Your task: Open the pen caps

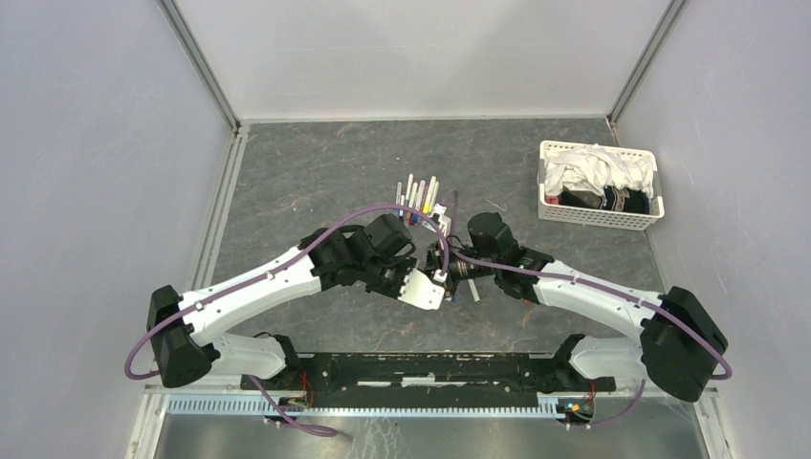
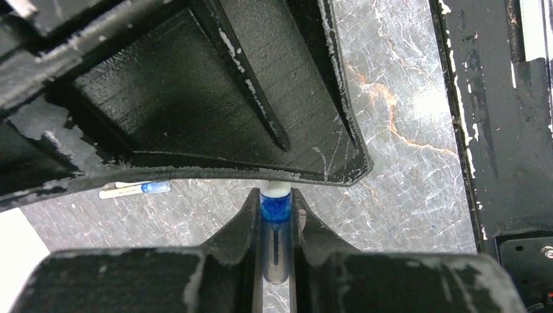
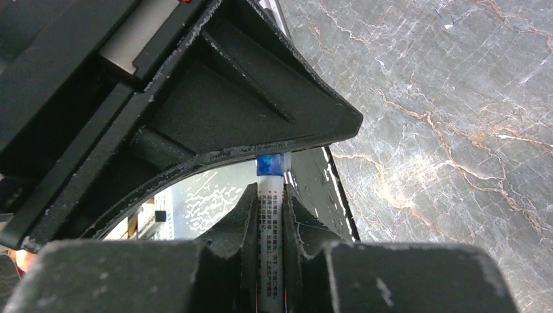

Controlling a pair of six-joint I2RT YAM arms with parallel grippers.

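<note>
In the left wrist view my left gripper is shut on a pen's clear-and-blue cap [image 2: 275, 228]. The pen's white part runs up behind the dark body of the other gripper. Seen from the right wrist, the white printed barrel of the pen [image 3: 270, 254] stands between the fingers of my right gripper, which lie close along both sides. Whether they press on it is unclear. The pen's blue part [image 3: 270, 164] goes behind the left gripper's dark shell. Both grippers meet near the table's middle in the top view, hiding the pen there.
Several pens [image 1: 424, 196] lie side by side behind the grippers. Another pen [image 1: 473, 290] lies on the table by the right gripper. A white basket [image 1: 598, 219] holding cloth stands at the back right. The left part of the table [image 1: 296, 182] is clear.
</note>
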